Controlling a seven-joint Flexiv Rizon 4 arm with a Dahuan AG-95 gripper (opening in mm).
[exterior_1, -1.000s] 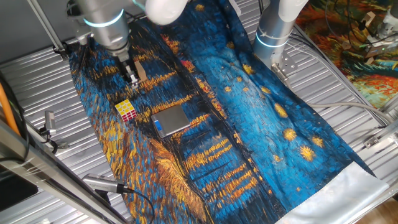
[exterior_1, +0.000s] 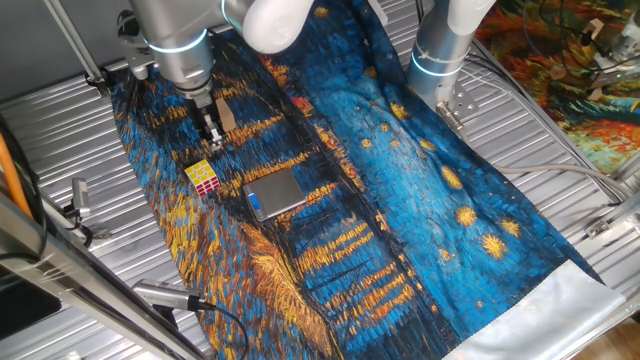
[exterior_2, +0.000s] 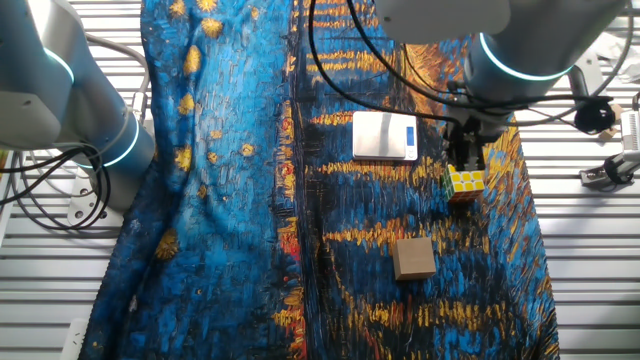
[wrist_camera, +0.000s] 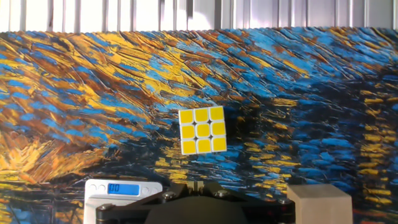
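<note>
A cube puzzle (wrist_camera: 203, 130) with a yellow top rests on the painted cloth, clear of my gripper. In exterior view 1 the cube (exterior_1: 202, 177) also shows white and red on its side. My gripper looks shut, its fingertips together at the lower middle of the wrist view with nothing visible between them. From the first exterior camera, the gripper (exterior_1: 216, 146) hangs above the cloth, just behind the cube. Exterior view 2 has the gripper (exterior_2: 465, 160) partly overlapping the cube (exterior_2: 466, 184).
A flat scale (exterior_2: 384, 136) with a small display lies beside the cube. On the other side stands a tan block (exterior_2: 413, 259), partly hidden behind the gripper in exterior view 1. My own arm's base (exterior_1: 440, 60) stands at the cloth's far edge. The starry blue part of the cloth (exterior_1: 420, 190) is bare.
The arm has shifted slightly over the last second, its fingertips ending a little nearer the cube in exterior view 1. Cube, scale and block have stayed in place.
</note>
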